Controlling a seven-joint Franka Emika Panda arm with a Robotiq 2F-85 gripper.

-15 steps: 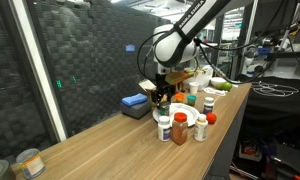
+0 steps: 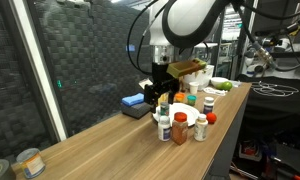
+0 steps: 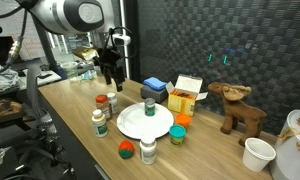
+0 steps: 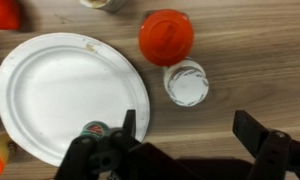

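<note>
My gripper is open and empty, its black fingers [image 4: 272, 146] spread wide. In the wrist view, a white-capped bottle [image 4: 188, 85] stands in front of the gap, beside a red-lidded jar [image 4: 166, 37]. The second exterior view has my gripper [image 3: 114, 84] hanging above this bottle [image 3: 112, 104] and jar [image 3: 102, 106], clear of both. A white plate [image 3: 136, 124] carries a small dark-lidded jar [image 3: 150, 106]; the left finger overlaps the plate's edge in the wrist view.
Around the plate are a white bottle [image 3: 148, 150], a red tomato-like item [image 3: 126, 149], a green-lidded jar [image 3: 177, 134] and an orange lid [image 3: 183, 120]. Behind stand a yellow box [image 3: 187, 95] and a toy moose [image 3: 240, 112]. Bare table [image 2: 100, 150] extends left in the first exterior view.
My gripper has moved away from above the dark-lidded jar, toward the first exterior camera and the bottles. That jar stays on the plate, and the other things look unmoved.
</note>
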